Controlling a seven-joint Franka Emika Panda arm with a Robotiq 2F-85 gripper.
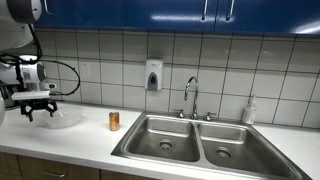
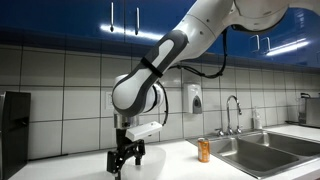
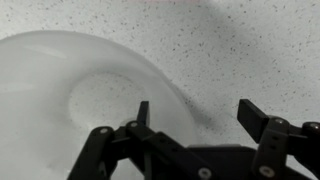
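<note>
A translucent whitish bowl (image 3: 100,60) fills the left of the wrist view. In exterior view 1 the same bowl (image 1: 66,118) sits on the counter at the left. My gripper is open, its fingers wide apart. From the wrist camera, the bowl's curved rim passes between the two fingertips, with the left finger (image 3: 143,116) over the bowl and the other over bare counter. Whether either finger touches the bowl cannot be told. Exterior view 2 has the gripper (image 2: 126,162) pointing down, low over the counter.
An orange can (image 1: 114,121) stands right of the bowl. Beyond it is the double sink (image 1: 165,144) with a tall faucet (image 1: 194,95). A soap dispenser (image 1: 154,74) hangs on the tiled wall. Counter (image 1: 92,138) with an orange can on it lies between bowl and sink.
</note>
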